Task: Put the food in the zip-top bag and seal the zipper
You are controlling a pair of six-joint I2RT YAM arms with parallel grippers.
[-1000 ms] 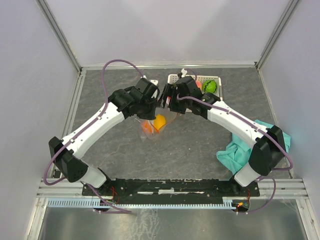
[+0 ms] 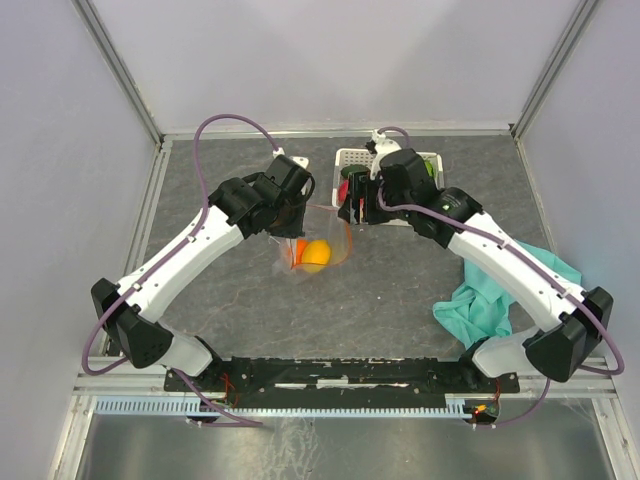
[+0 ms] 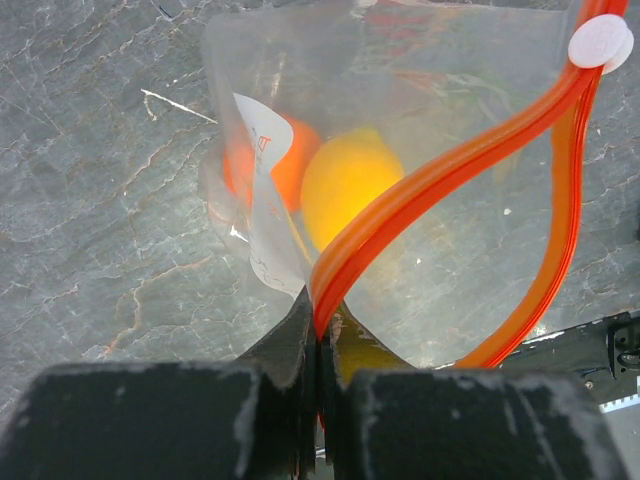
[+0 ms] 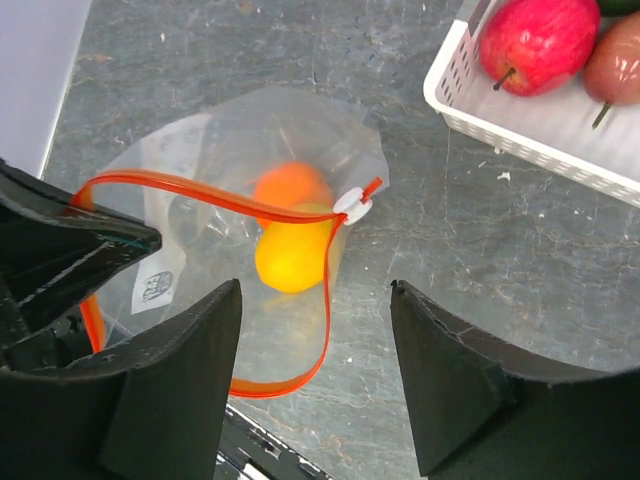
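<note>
The clear zip top bag [image 3: 470, 220] has an orange zipper rim [image 3: 440, 185] that gapes widely, with a white slider [image 4: 353, 205] at one corner. Inside lie an orange food item [image 3: 285, 165] and a yellow one [image 3: 350, 185]. My left gripper is shut on the bag's rim, at the end away from the slider. Over the right side of the bag in the top view is my right gripper [image 2: 352, 200]. Its fingers [image 4: 205, 350] stand apart in the right wrist view, with the slider corner beyond them and nothing gripped.
A white basket [image 4: 560, 155] with a red fruit [image 4: 535, 45] and other food stands behind the right gripper. A teal cloth [image 2: 475, 305] lies at the right. The tabletop [image 2: 370, 310] in front of the bag is clear.
My right gripper has moved right, away from the left one, and its fingers stand apart. The left gripper shifted slightly left with the bag.
</note>
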